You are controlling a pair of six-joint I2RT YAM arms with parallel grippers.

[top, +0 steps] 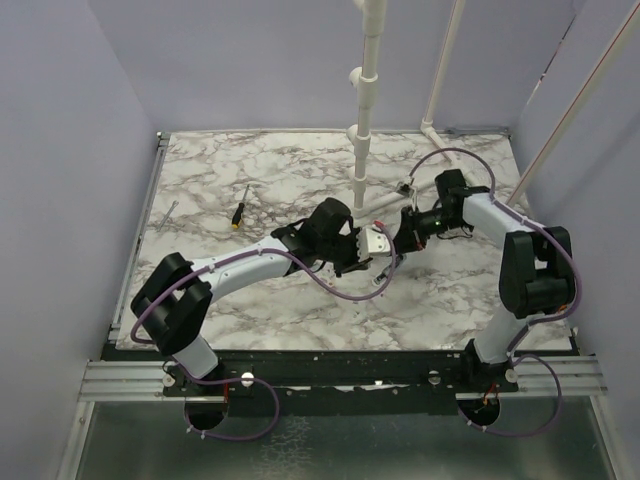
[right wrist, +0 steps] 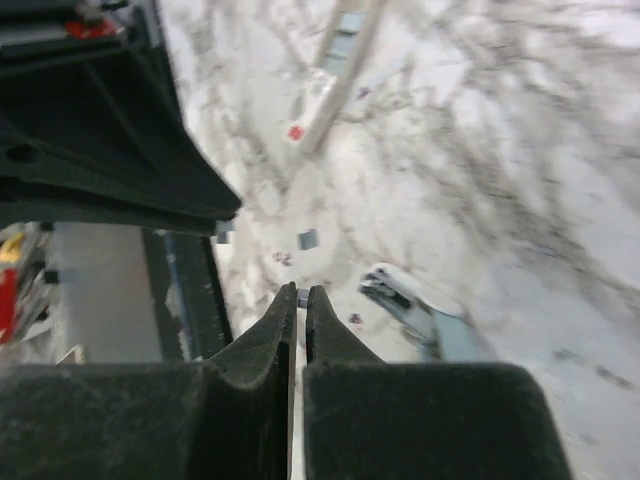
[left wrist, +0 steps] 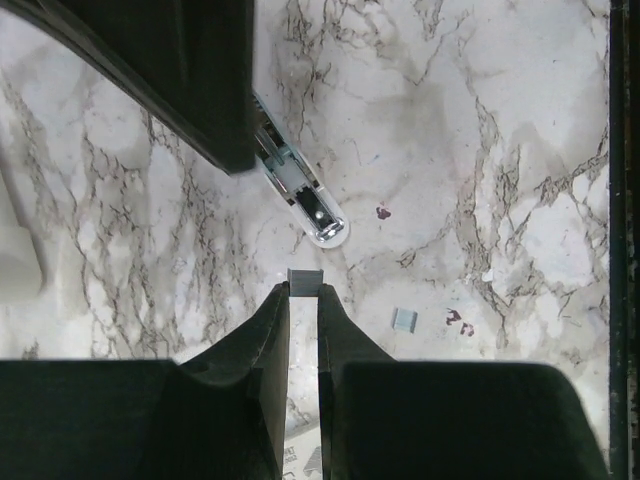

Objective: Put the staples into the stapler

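Note:
My left gripper is shut on a small grey staple strip [left wrist: 305, 276], held over the marble table just short of the open stapler [left wrist: 300, 180], which lies with its channel exposed. A second staple strip [left wrist: 405, 319] lies loose beside it. My right gripper is shut, pointing down near the stapler [right wrist: 410, 305]; whether anything thin sits at its tips is unclear in the blurred right wrist view. In the top view both grippers meet at the table's middle right, partly hidden by the arms.
A screwdriver [top: 239, 212] and a thin metal tool [top: 167, 213] lie on the table's left. White pipes [top: 362, 170] stand behind the grippers. A pale holder [right wrist: 330, 95] lies beyond the stapler in the right wrist view. The front table is clear.

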